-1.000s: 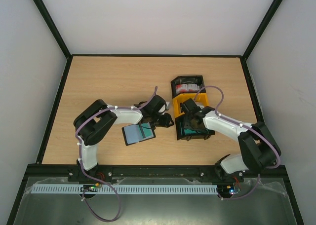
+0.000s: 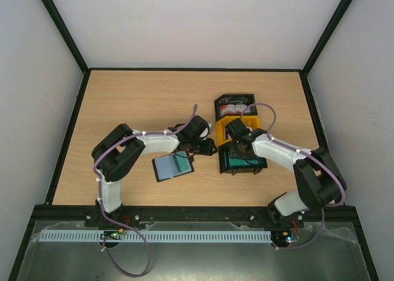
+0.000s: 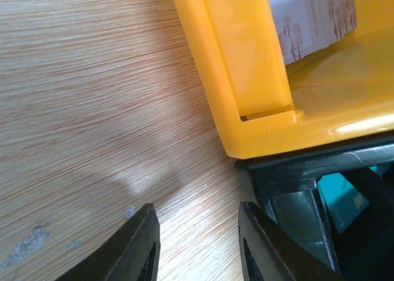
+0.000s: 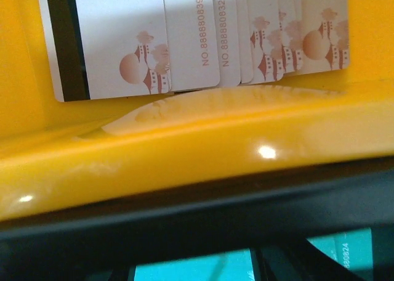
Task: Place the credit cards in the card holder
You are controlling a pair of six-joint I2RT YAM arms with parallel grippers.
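Note:
An opened card holder (image 2: 173, 166), grey-blue on one half and teal on the other, lies flat on the table below my left arm. Teal cards (image 2: 243, 162) fill part of the front black bin (image 2: 223, 164); white cards (image 4: 123, 47) with red print lie overlapped in the yellow bin (image 4: 184, 145). Beside the bins' left side, low over bare table, my left gripper is open and empty. My right gripper is over the front bin, its fingers apart above teal cards; only its tips show at the bottom of the right wrist view.
Behind the yellow bin stands another black bin (image 2: 236, 98) holding red-and-white packs (image 2: 233, 109). The three bins form a row, and their raised rims lie close to both grippers. The table's left and back areas (image 2: 141, 96) are clear.
My right arm has shifted slightly leftward, and more of the teal cards in the front bin show. The bins sit a touch differently. The left arm looks almost unmoved.

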